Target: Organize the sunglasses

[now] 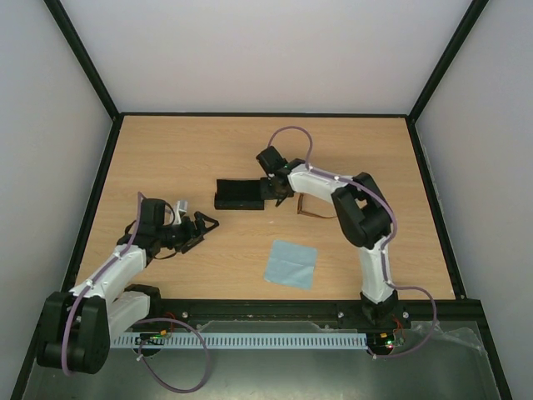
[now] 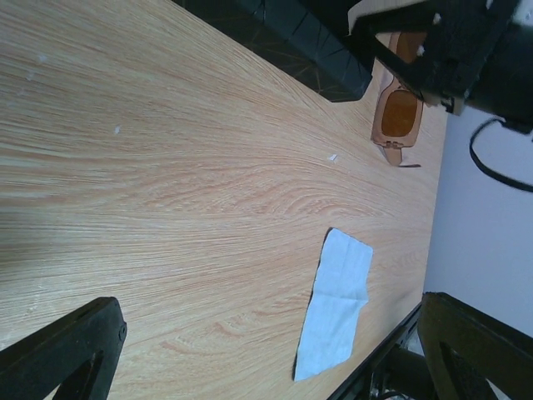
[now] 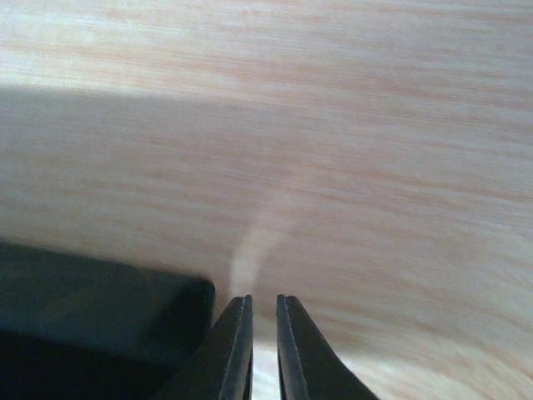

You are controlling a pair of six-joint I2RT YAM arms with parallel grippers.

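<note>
A black sunglasses case (image 1: 238, 202) lies lid up near the table's middle, its long side running left to right. My right gripper is at the case's right end, slightly open, with bare table visible between its fingertips; the dark case corner (image 3: 187, 300) shows beside the left finger. Brown sunglasses (image 2: 400, 114) rest on the table to the right of the case, partly hidden by the right arm. Over the table's left side, away from the case, my left gripper stands wide open and empty.
A light blue cloth (image 1: 291, 264) lies flat in front of the case, towards the table's front edge. Free table (image 1: 191, 150) stretches behind and left of the case. The right arm (image 1: 354, 208) reaches across the right side.
</note>
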